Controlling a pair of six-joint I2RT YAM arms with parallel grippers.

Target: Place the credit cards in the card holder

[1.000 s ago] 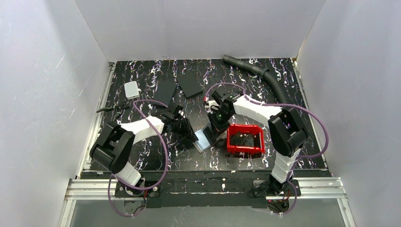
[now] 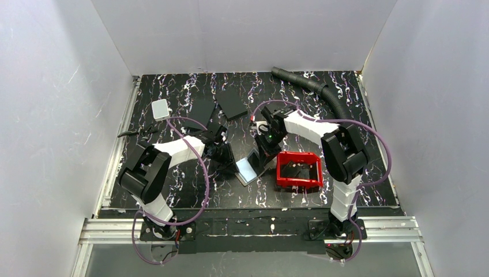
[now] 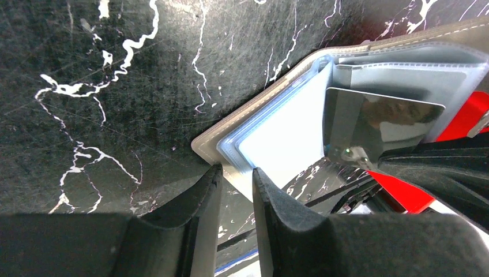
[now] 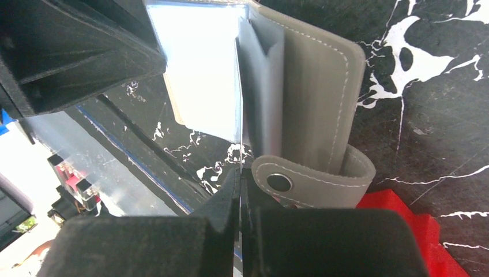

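The beige card holder [image 2: 248, 179] lies spread open on the table between my two arms, its clear sleeves [image 3: 285, 124] fanned up. My left gripper is shut on the holder's near corner, pinching cover and sleeves. A dark, glossy card [image 3: 383, 118] stands among the raised sleeves, with my right gripper shut on its edge. In the right wrist view the card shows edge-on as a thin line beside a translucent sleeve [image 4: 262, 86]. Whether its leading edge is inside a pocket, I cannot tell. The holder's snap strap [image 4: 311, 179] curls near my right fingertips.
Just right of the holder stands a red open box [image 2: 300, 154] with dark contents. Farther back lie two dark flat pads [image 2: 232, 105], a white square piece [image 2: 160, 109] and a thick black tube [image 2: 305, 82]. The table's front left is clear.
My left gripper has shifted very slightly at the holder's corner. The right gripper has moved a little back, still beside the raised sleeves.
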